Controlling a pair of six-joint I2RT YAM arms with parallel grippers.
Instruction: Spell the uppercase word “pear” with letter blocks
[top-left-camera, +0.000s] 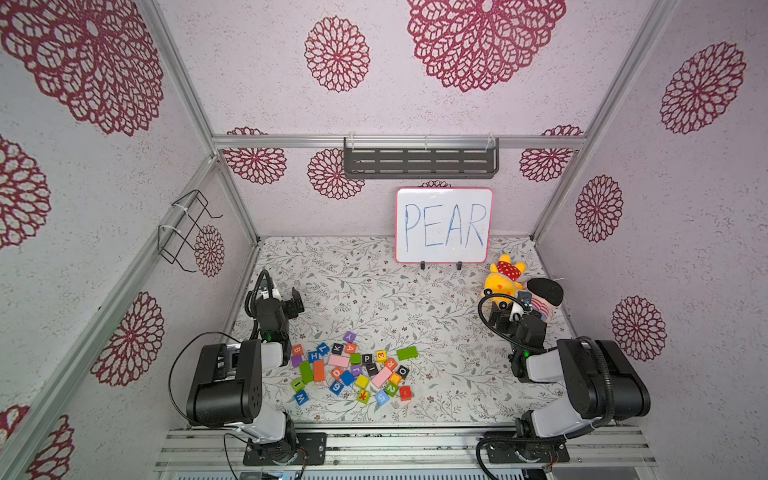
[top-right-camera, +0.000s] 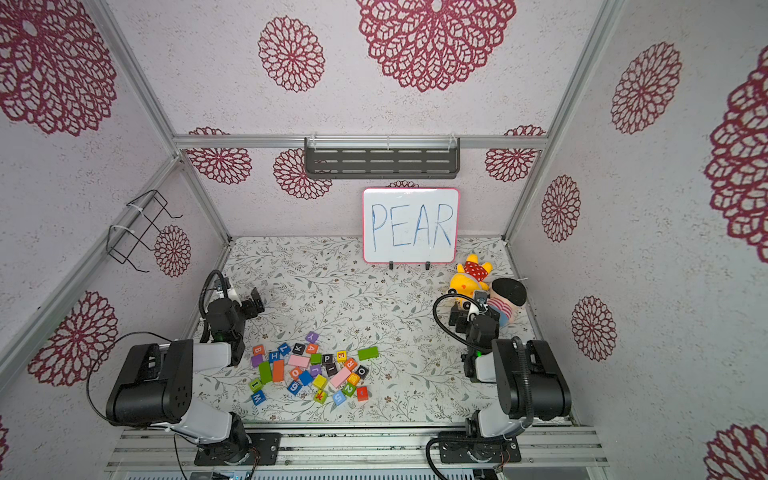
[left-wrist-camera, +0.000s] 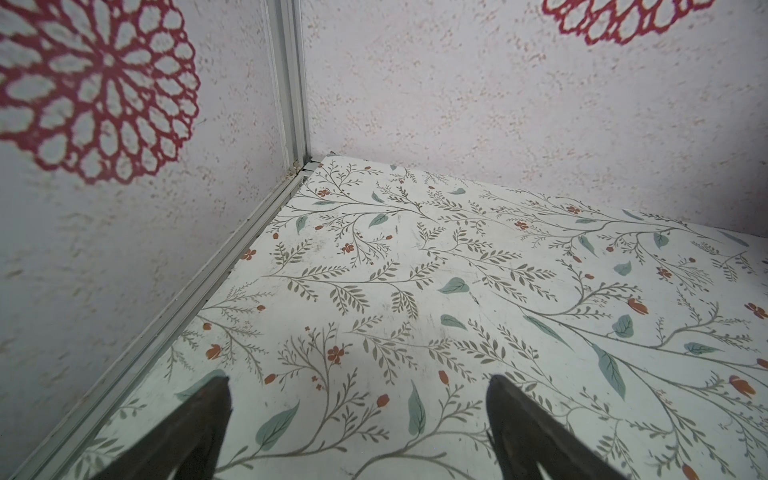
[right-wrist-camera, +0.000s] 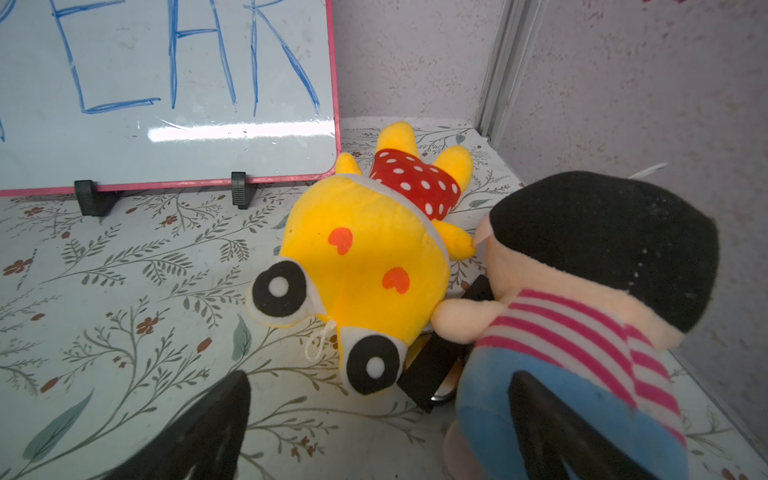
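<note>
A mixed cluster of coloured letter blocks lies flat on the front left of the table, among them a dark P block (top-left-camera: 366, 359), a yellow E block (top-left-camera: 381, 356), an orange A block (top-left-camera: 350, 349) and an orange R block (top-left-camera: 391, 365). A whiteboard (top-left-camera: 442, 225) at the back shows PEAR in blue. My left gripper stands open above bare table, left of and behind the blocks. My right gripper is open, facing the plush toys at the right, with nothing held.
A yellow plush toy (right-wrist-camera: 364, 264) and a striped doll (right-wrist-camera: 576, 360) lie at the back right, a dark object between them. The table (top-right-camera: 296, 284) is clear at the back left and centre, and right of the blocks.
</note>
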